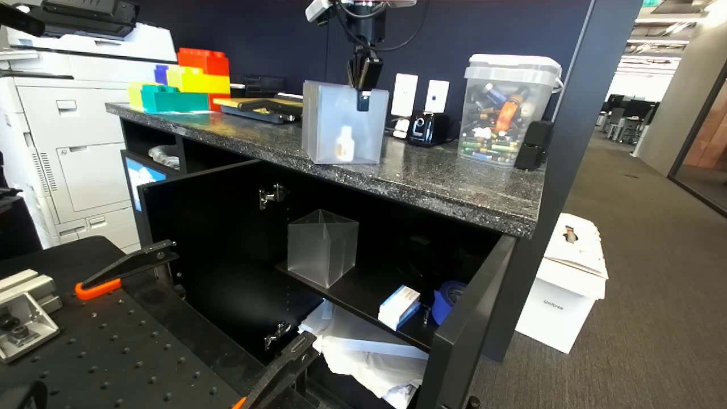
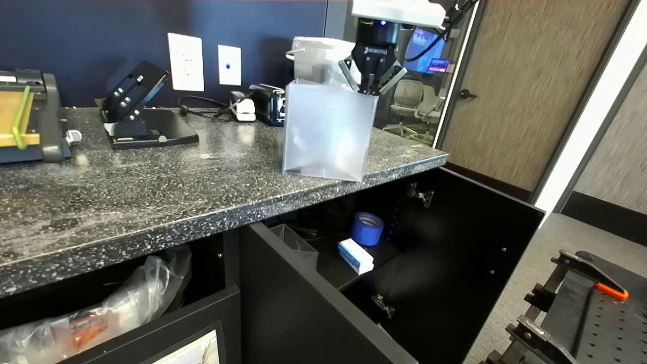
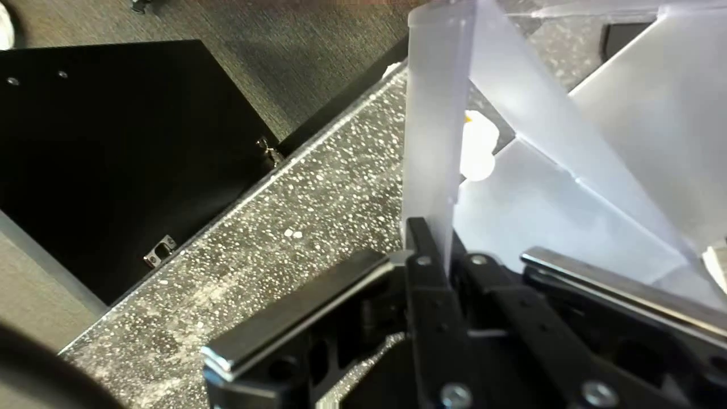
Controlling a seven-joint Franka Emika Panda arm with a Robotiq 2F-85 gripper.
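A translucent square bin [image 1: 341,126] stands upright over the counter near its front edge; whether its base touches the surface cannot be told. My gripper [image 1: 363,101] points down, shut on the rim of one bin wall. In the wrist view, that wall [image 3: 436,122] runs up from between the fingers, with the bin's interior on the right. A white bottle-like shape [image 1: 345,144] shows through the bin. From the other side, the bin [image 2: 327,133] hides part of the counter edge, with the gripper [image 2: 368,94] at its top right.
Below, the cabinet doors [image 2: 497,242] stand open. Its shelf bears a second clear bin [image 1: 321,249], a white-blue box [image 1: 400,307] and blue tape [image 1: 447,300]. A lidded tub [image 1: 508,112] sits right on the counter, near a black device [image 1: 429,128]; a paper cutter [image 1: 262,108] lies left.
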